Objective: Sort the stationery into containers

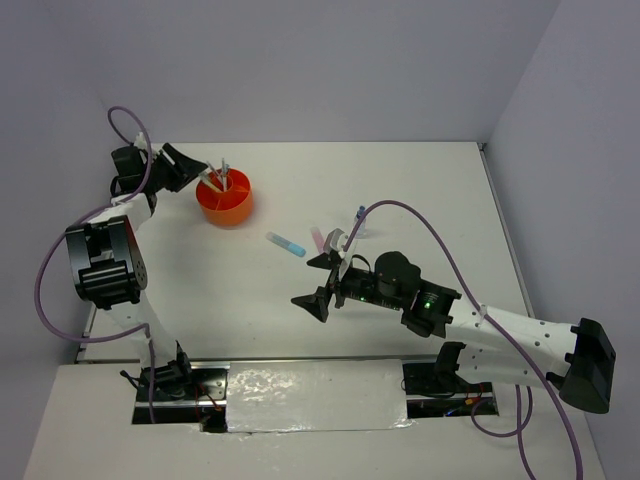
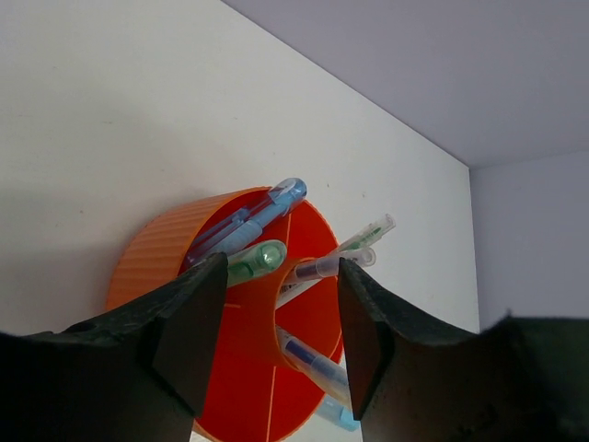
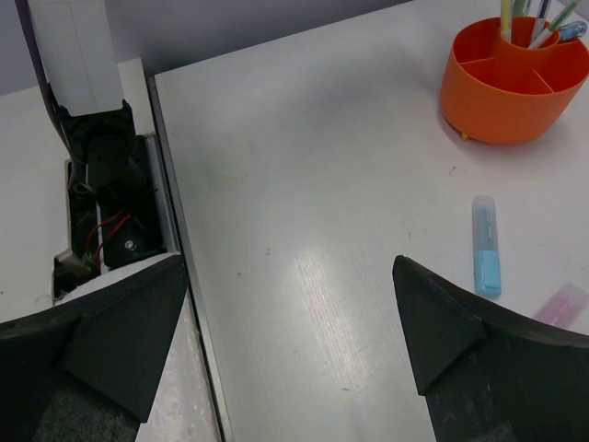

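Note:
An orange divided cup [image 1: 227, 211] at the back left holds several pens and markers. My left gripper [image 1: 187, 170] is at the cup's left rim; in the left wrist view its fingers [image 2: 189, 341] are apart, just over the cup, with a green-capped pen [image 2: 256, 262] and a clear pen [image 2: 313, 364] near their tips. Whether it grips one is unclear. My right gripper [image 1: 315, 283] stands open over the table's middle right. A blue marker [image 1: 285, 244] and a pink marker [image 1: 318, 241] lie on the table; a small blue-topped item [image 1: 360, 216] is partly hidden behind the right arm.
The white table [image 1: 430, 180] is mostly clear at the back and right. Grey walls stand behind and on both sides. The table's front edge [image 3: 193, 276] runs along the left of the right wrist view.

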